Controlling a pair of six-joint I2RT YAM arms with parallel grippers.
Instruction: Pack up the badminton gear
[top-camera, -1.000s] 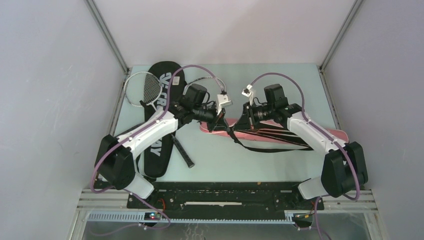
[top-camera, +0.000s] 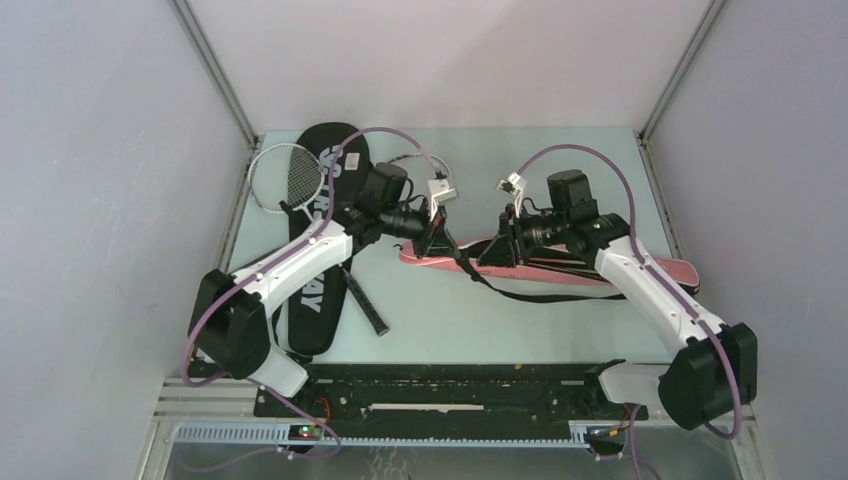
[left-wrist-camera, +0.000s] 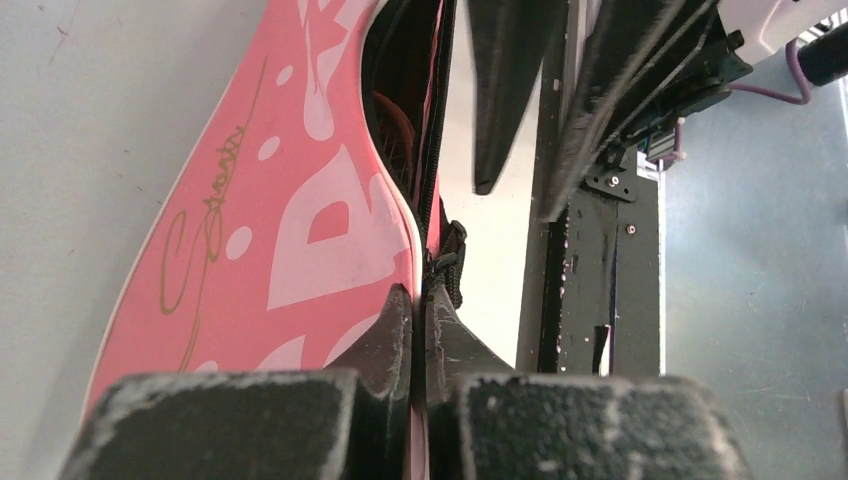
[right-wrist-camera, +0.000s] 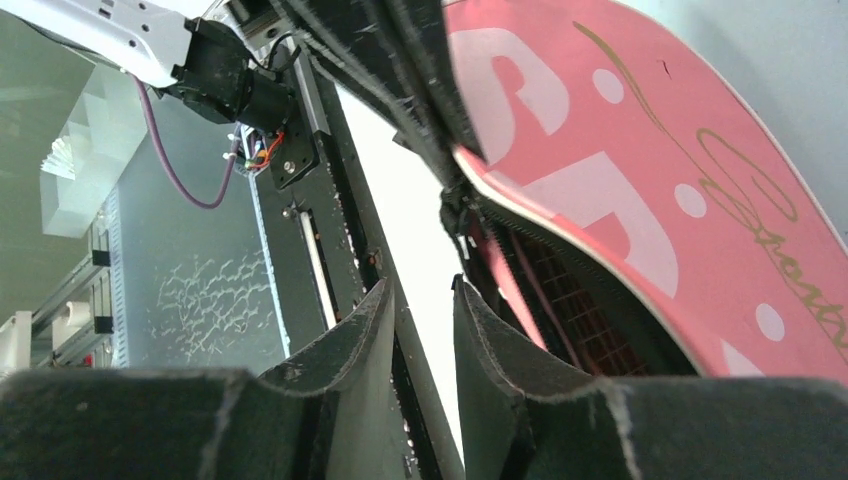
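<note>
The pink racket bag (top-camera: 590, 273) lies along the right half of the table, its dark opening along the side. Strings of a racket (right-wrist-camera: 606, 335) show inside it in the right wrist view. My left gripper is shut on the bag's thin edge, just below a black zipper end (left-wrist-camera: 440, 262). To the right of it, my right gripper stands open beside the bag's zipper edge, nothing between its fingers. A black bag (top-camera: 318, 310) lies at the left, with a white-framed racket (top-camera: 285, 178) by it.
Another racket's head (top-camera: 445, 170) shows behind the left arm, and a black racket handle (top-camera: 366, 303) lies right of the black bag. A black strap (top-camera: 540, 298) trails along the pink bag's near side. The table's front middle is bare.
My right gripper has moved a little to the right, away from the left one, and its arm has swung right and nearer the front. The left gripper has hardly moved.
</note>
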